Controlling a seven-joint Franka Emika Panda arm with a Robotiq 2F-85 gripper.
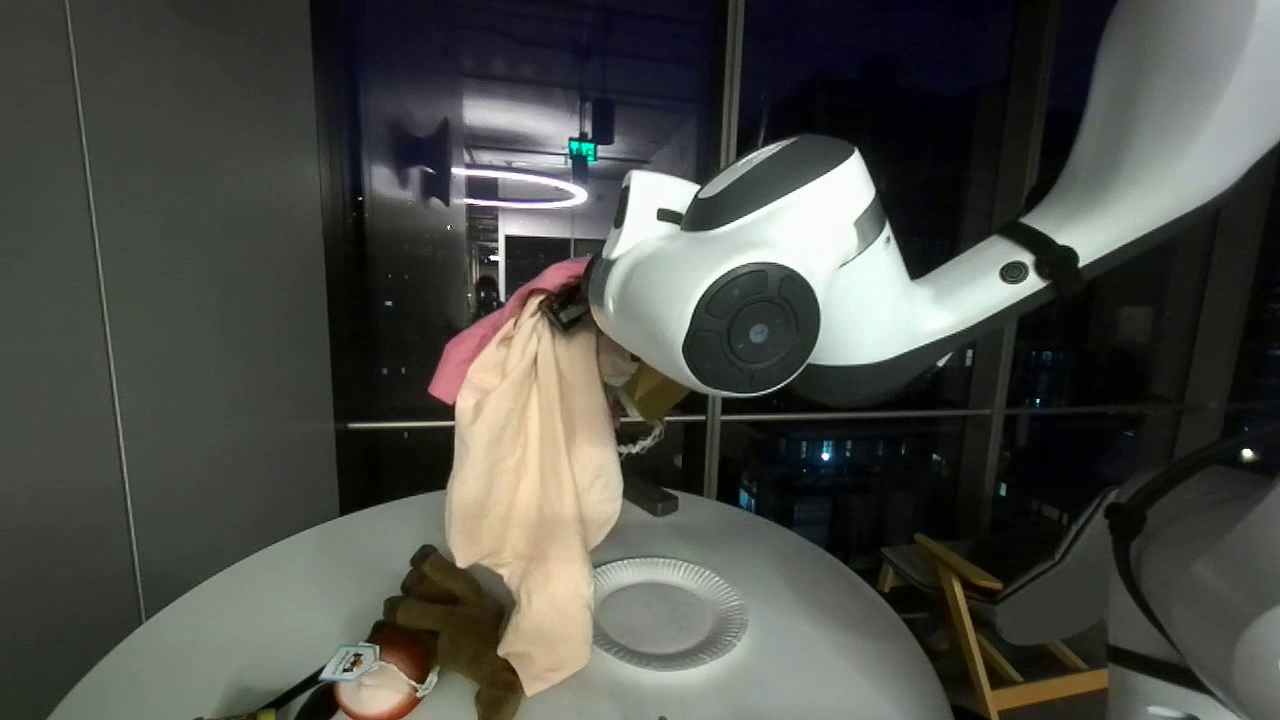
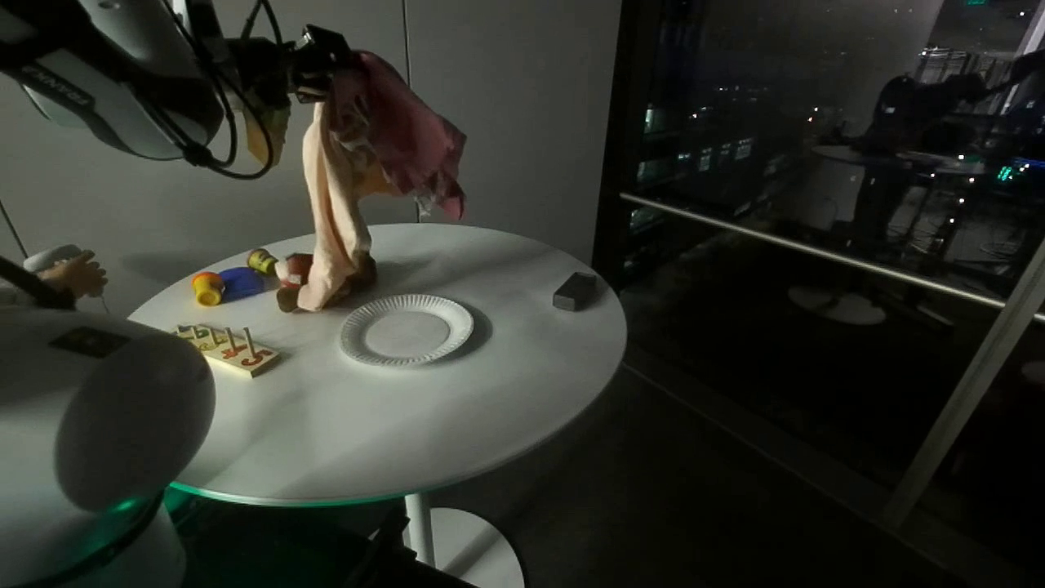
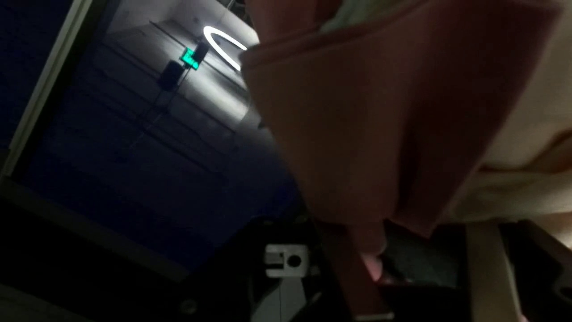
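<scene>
A cloth garment hangs from my gripper [image 2: 318, 73], which is shut with the fabric pinched between its fingers, high above the table. One part is a long peach cloth [image 1: 534, 444] whose lower end reaches down beside the plate and in front of the brown plush toy [image 1: 462, 618]. The other part, a pink cloth [image 2: 406, 132], spreads out to the side of the fingers. In the wrist view the cloth [image 3: 343, 118] covers much of the picture and hides most of the fingertips.
A white paper plate [image 2: 406, 331] lies on the round table [image 2: 509, 392]. A dark grey block [image 2: 575, 291] sits near the edge, and a wooden number peg board [image 2: 230, 348] is on the other side. Small colourful toys [image 2: 235, 282] lie behind it. The table's front is clear.
</scene>
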